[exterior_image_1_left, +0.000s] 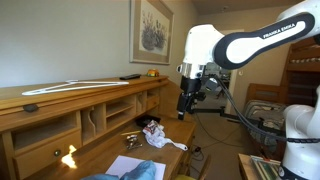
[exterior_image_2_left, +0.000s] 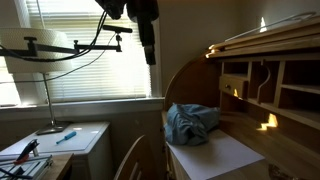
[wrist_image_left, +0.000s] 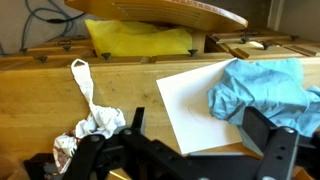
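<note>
High over the front of the wooden desk hangs my gripper, open, with nothing between its fingers. In exterior view 1 the gripper (exterior_image_1_left: 184, 109) is to the right of the desk's contents, in the air. A blue cloth (wrist_image_left: 265, 88) lies crumpled, partly on a white sheet of paper (wrist_image_left: 185, 105). In exterior view 2 the blue cloth (exterior_image_2_left: 190, 123) is a heap near the desk edge. A white cloth (wrist_image_left: 100, 120) with a patterned part lies apart from the paper; in exterior view 1 this white cloth (exterior_image_1_left: 155, 133) is farther back.
Small metallic items (exterior_image_1_left: 132, 137) lie near the white cloth. Along the desk's back runs a hutch with cubbies (exterior_image_1_left: 92, 120), topped by a white hanger. A yellow item (wrist_image_left: 150, 38) sits on the chair at the desk's edge. Bare desktop surrounds the paper.
</note>
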